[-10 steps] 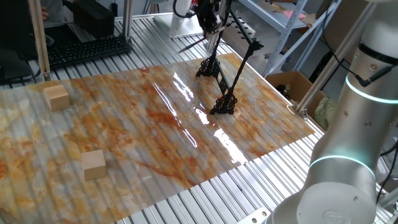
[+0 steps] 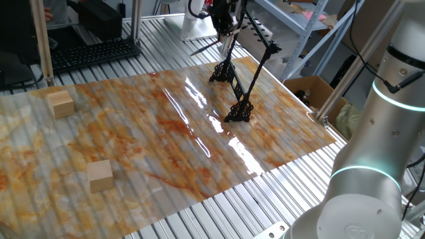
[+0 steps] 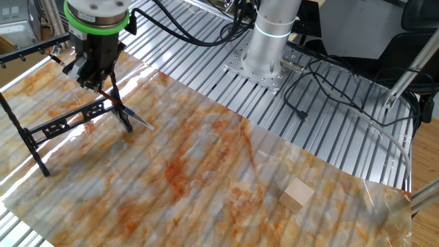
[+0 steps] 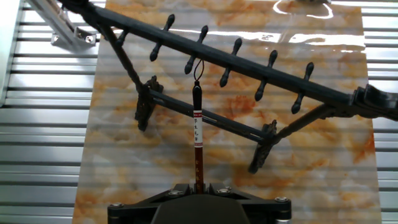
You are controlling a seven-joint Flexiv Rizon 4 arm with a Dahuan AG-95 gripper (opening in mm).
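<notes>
In the wrist view a calligraphy brush (image 4: 198, 134) with a reddish-brown handle and white label extends from my gripper, shut on it. A thin cord loop (image 4: 199, 70) at the handle's end lies close to a peg (image 4: 196, 50) of the black rack (image 4: 242, 63). Whether the loop is around that peg, I cannot tell. Exterior view 2 shows the gripper (image 3: 103, 86) beside the rack's crossbar (image 3: 72, 120), with the brush tilted and its pale tip (image 3: 142, 119) pointing downward, above the mat. The rack (image 2: 240, 93) stands upright in exterior view 1.
Two wooden blocks, a farther one (image 2: 60, 104) and a nearer one (image 2: 100, 176), sit on the marbled mat (image 2: 153, 126), well away from the rack. A keyboard (image 2: 93, 56) lies beyond the mat's edge. Between blocks and rack the mat is bare.
The pale arm segment at the right of exterior view 1 has shifted slightly. Gripper, brush and rack look nearly unchanged, and the blocks have stayed put.
</notes>
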